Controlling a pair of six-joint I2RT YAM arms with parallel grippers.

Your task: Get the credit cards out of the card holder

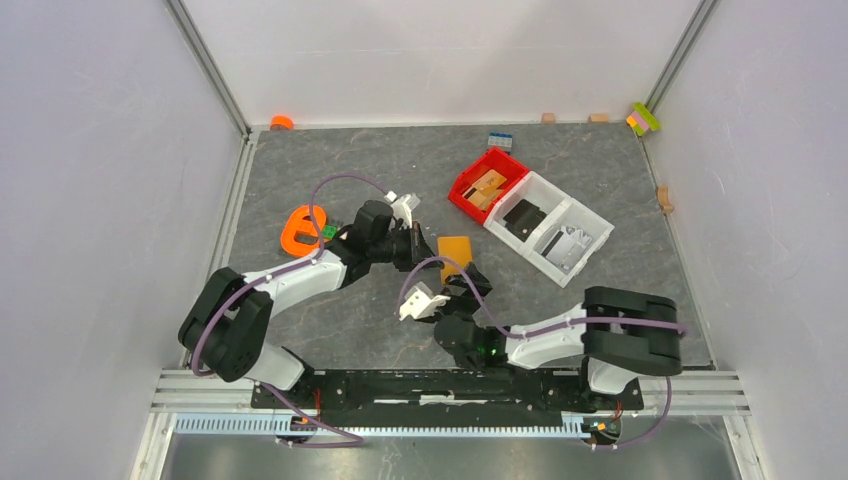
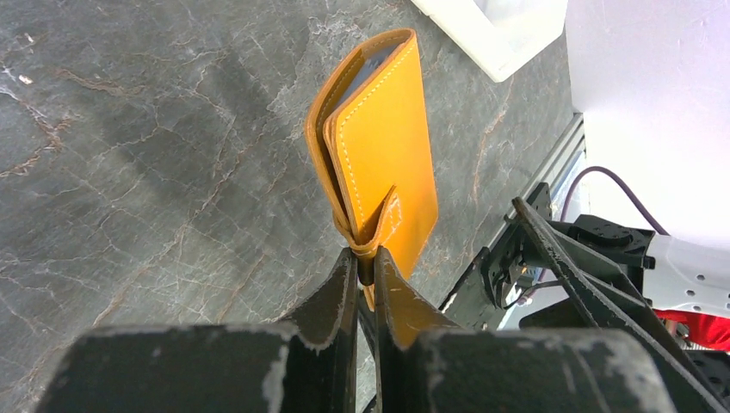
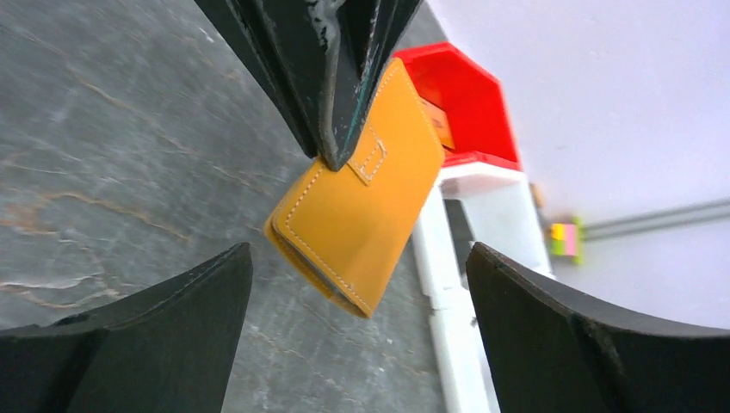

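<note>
An orange leather card holder point(image 1: 454, 250) point(image 2: 387, 138) point(image 3: 361, 224) hangs over the middle of the table, with my left gripper point(image 1: 428, 258) shut on its edge. A grey-blue layer shows inside its folded top in the left wrist view. My right gripper point(image 1: 462, 288) stands open just below it in the top view; in the right wrist view the holder is between and beyond its spread fingers, and I cannot tell if they touch it.
A red bin point(image 1: 470, 170) and a white divided tray point(image 1: 585, 250) point(image 2: 465, 26) stand back right. An orange ring-shaped object point(image 1: 293, 225) lies left. Bare grey table point(image 1: 350, 330) shows at the front left.
</note>
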